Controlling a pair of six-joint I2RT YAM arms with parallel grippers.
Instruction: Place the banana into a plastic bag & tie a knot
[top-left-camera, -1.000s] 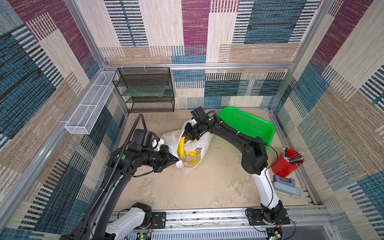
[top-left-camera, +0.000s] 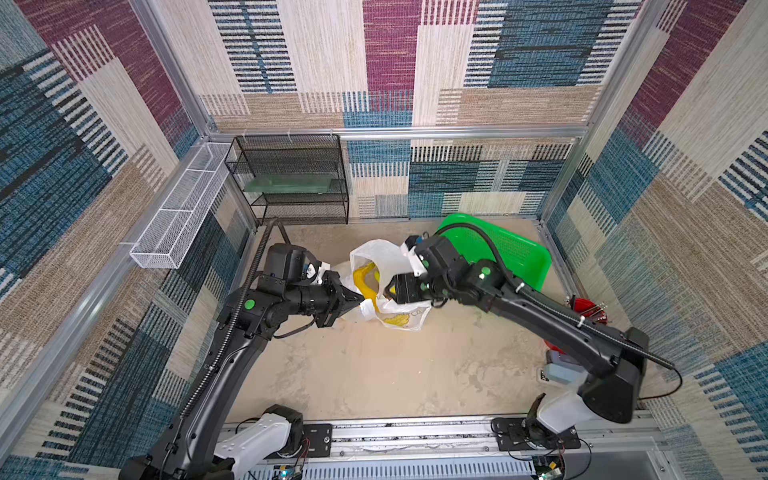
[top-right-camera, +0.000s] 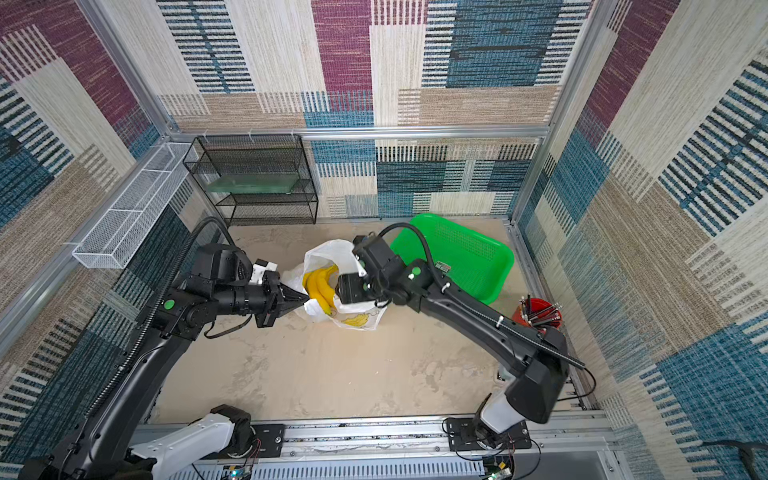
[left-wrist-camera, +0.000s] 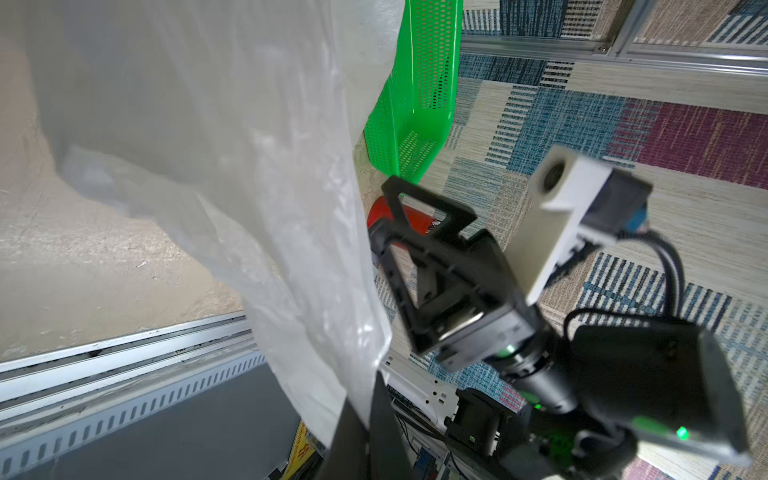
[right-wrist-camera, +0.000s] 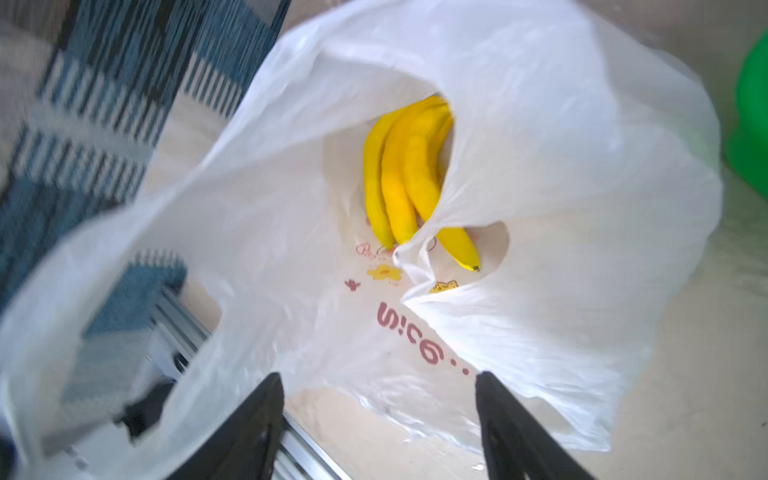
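A white plastic bag (top-left-camera: 400, 316) sits in the middle of the table with yellow bananas (right-wrist-camera: 400, 168) inside, visible through its open mouth in the right wrist view. My left gripper is shut on the bag's edge at the left, and the plastic stretches up from its fingertips. My right gripper is open above the bag, nothing clearly between its fingers.
A green basket (top-right-camera: 480, 264) stands behind the bag to the right. A red holder of tools (top-right-camera: 548, 308) is at the right edge. A black wire rack (top-left-camera: 288, 216) stands at the back left. The front of the table is clear.
My right arm has risen and swung over toward the front right, its gripper now higher over the bag. My left gripper has edged up slightly with the bag's edge.
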